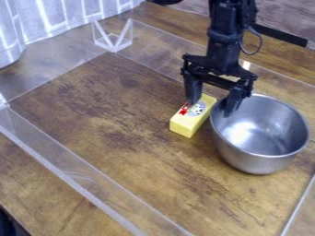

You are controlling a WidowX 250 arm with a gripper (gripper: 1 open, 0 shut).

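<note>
My black gripper (pixel 215 93) hangs above the yellow box and the rim of the bowl, its fingers spread open with nothing visible held. The yellow box (pixel 187 123) lies on the wooden table, with a red and white printed end partly under the gripper. A large steel bowl (pixel 260 143) stands to its right, close beside it.
The wooden table (pixel 99 111) is clear to the left and front. A small clear plastic bracket (pixel 110 35) is at the back left, and a translucent curtain hangs at the top left.
</note>
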